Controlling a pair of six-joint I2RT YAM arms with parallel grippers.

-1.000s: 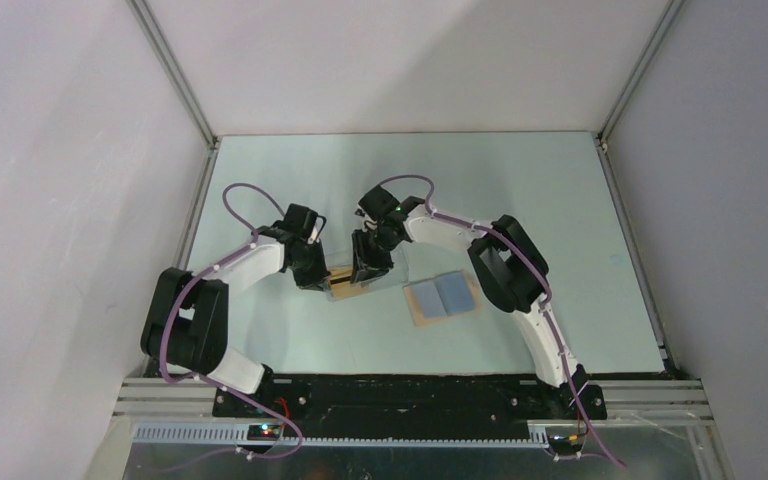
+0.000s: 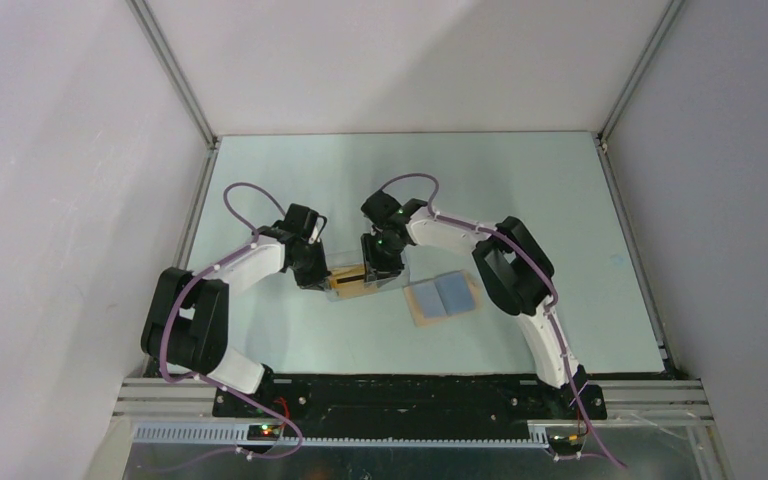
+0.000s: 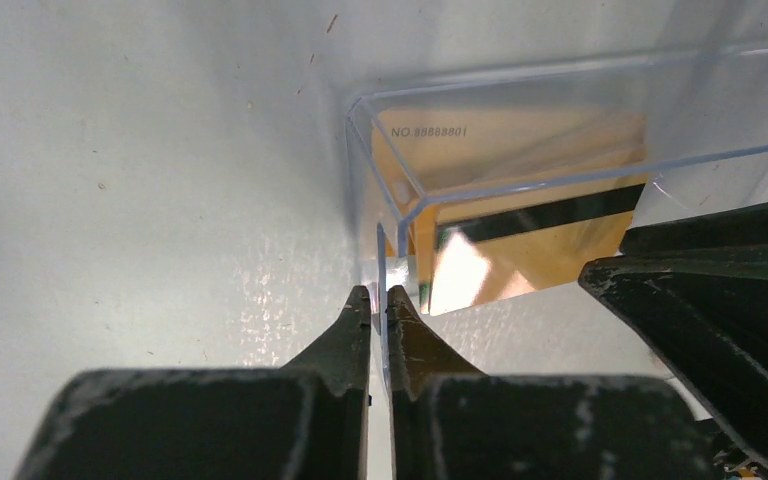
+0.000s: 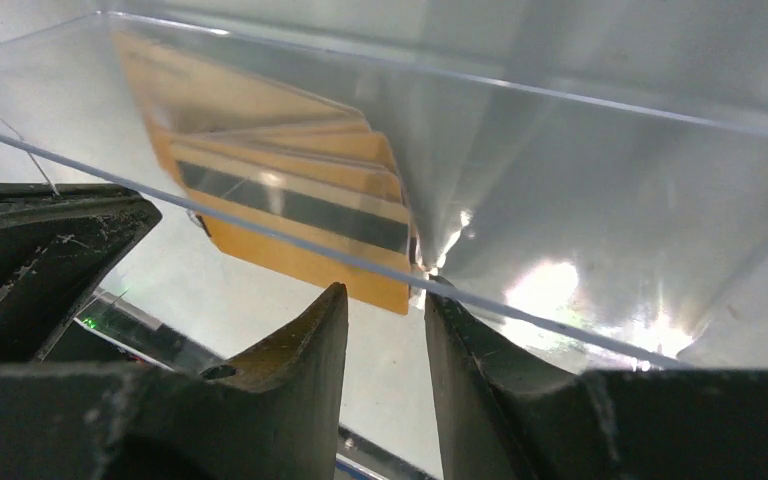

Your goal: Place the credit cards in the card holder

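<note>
A clear acrylic holder (image 3: 720, 100) lies at mid-table with gold cards (image 3: 520, 260) (image 4: 290, 220) stacked at its left end, one showing a black stripe. My left gripper (image 2: 312, 283) is nearly closed around the thin edge at the holder's left corner, that clear edge running between its fingertips. My right gripper (image 2: 380, 270) is open over the holder, just right of the cards, its fingertips apart with nothing clearly between them.
A tan piece with two blue-grey cards (image 2: 430, 299) lies right of the holder, near the right arm. The back and right of the table (image 2: 550, 180) are otherwise clear.
My right gripper has shifted slightly to the right along the holder, uncovering more of the cards. My left gripper and the holder look unmoved in the top view.
</note>
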